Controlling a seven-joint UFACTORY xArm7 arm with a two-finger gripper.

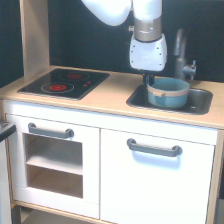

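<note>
The white arm hangs down from the top, and its small dark gripper (149, 79) is low beside the left rim of a blue pot (168, 98). At this size the fingers look like one dark shape, so it cannot be told whether they are apart, or whether they touch the rim. The pot is upright over the dark sink (201, 100), and its lower part is within the basin outline.
A grey faucet (180, 55) rises behind the pot, close to the arm. At the left, a black cooktop (65, 84) with red rings is bare. Clear wooden counter (112, 92) lies between cooktop and sink. White cabinet doors (140, 185) are below.
</note>
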